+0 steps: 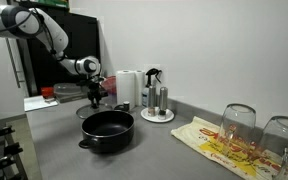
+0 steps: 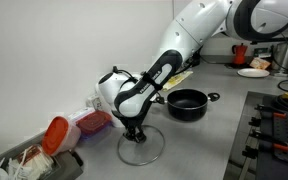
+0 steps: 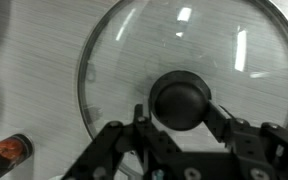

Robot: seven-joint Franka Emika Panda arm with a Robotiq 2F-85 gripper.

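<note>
A glass lid [image 3: 114, 60] with a dark rim and a round black knob [image 3: 180, 101] lies flat on the table. In exterior view 2 the same lid [image 2: 156, 150] is at the near left of the table. My gripper is low over it, fingers part open on either side of the knob; whether they touch it I cannot tell. The knob is mostly hidden by the gripper [image 2: 134, 136] from that side. A black two-handled pot [image 1: 108, 130] stands empty on the table, apart from the lid.
Beside the lid are a paper towel roll [image 1: 130, 86], a red container [image 2: 62, 134] and a bottle with an orange band [image 3: 6, 153]. A white plate [image 1: 158, 116] holds grinders. Glass jars [image 1: 238, 125] and a patterned cloth [image 1: 206, 140] lie farther off. The table's front is clear.
</note>
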